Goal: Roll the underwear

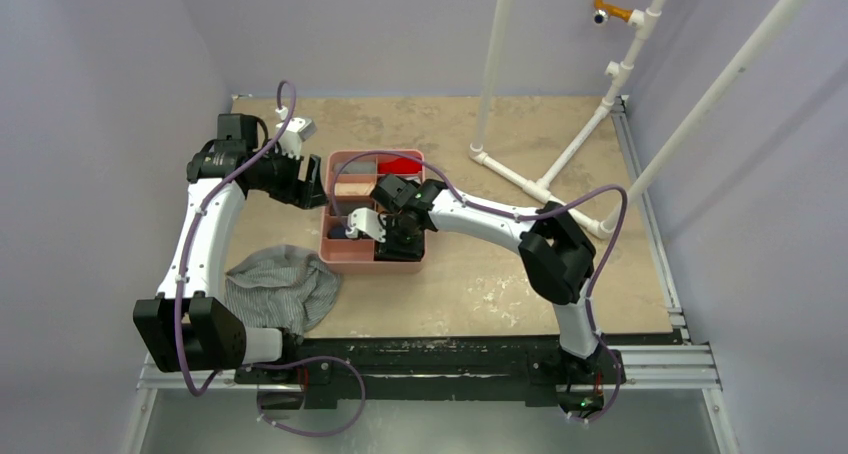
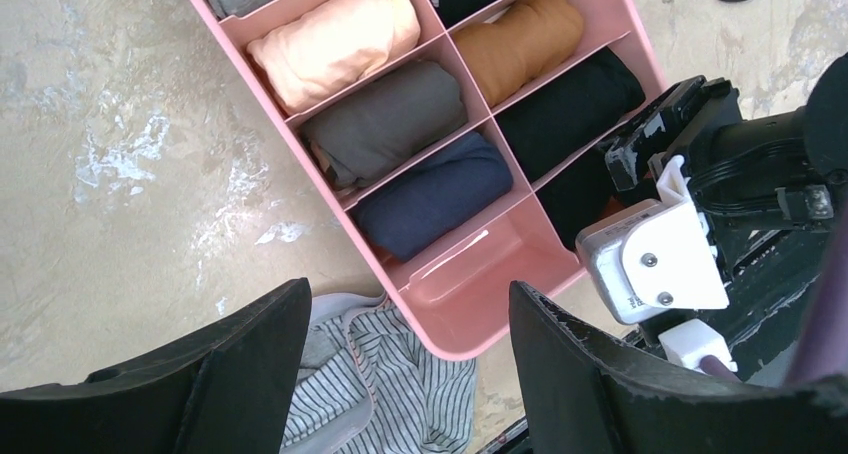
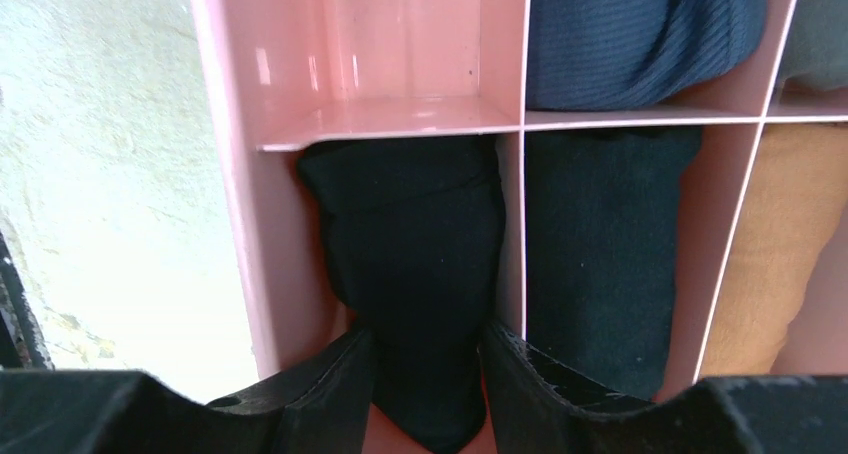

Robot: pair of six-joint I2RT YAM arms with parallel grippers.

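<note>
A pink divided box holds rolled garments: peach, grey, navy, brown and black. In the right wrist view my right gripper is down at a black roll in an end compartment, a finger on either side of its lower part; whether it grips is unclear. An empty compartment adjoins it. My left gripper hangs open beside the box's left side, nothing between its fingers. A striped grey garment lies loose at the front left.
White pipe frames stand on the right of the table. Bare tabletop is clear at the front right. The right arm reaches over the box from the right.
</note>
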